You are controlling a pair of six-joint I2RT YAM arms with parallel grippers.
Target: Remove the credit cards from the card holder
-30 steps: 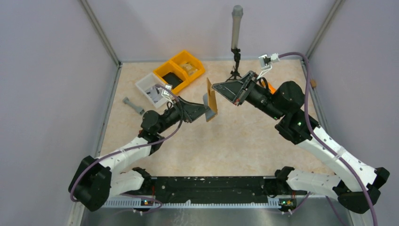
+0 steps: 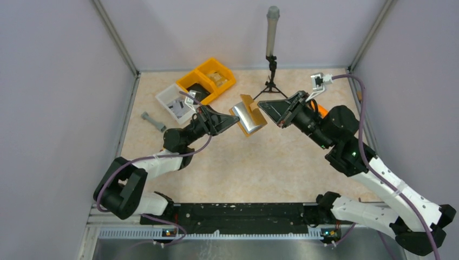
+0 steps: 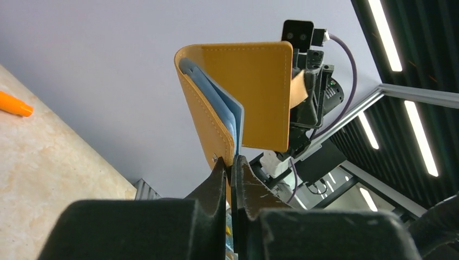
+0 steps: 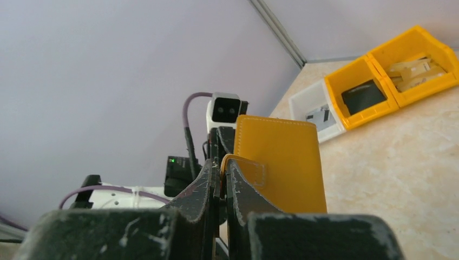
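Observation:
A yellow card holder (image 2: pixel 249 116) hangs in the air between my grippers, its cover spread. Its inner sleeves (image 3: pixel 211 95) show pale blue-grey in the left wrist view. My left gripper is shut on the holder's lower edge. My right gripper is shut on a thin tan edge of the holder, seen at the fingertips in the right wrist view. Whether any cards sit inside the sleeves I cannot tell.
Yellow bins (image 2: pixel 222 67) and a white bin (image 2: pixel 162 98) stand at the back left, near a grey tool (image 2: pixel 153 121). An orange object lies on the right. A stand (image 2: pixel 270 38) rises at the back. The front table is clear.
The card holder has opened wider and turned, showing more of its inside. My right gripper has moved to the right, and the left arm has shifted slightly.

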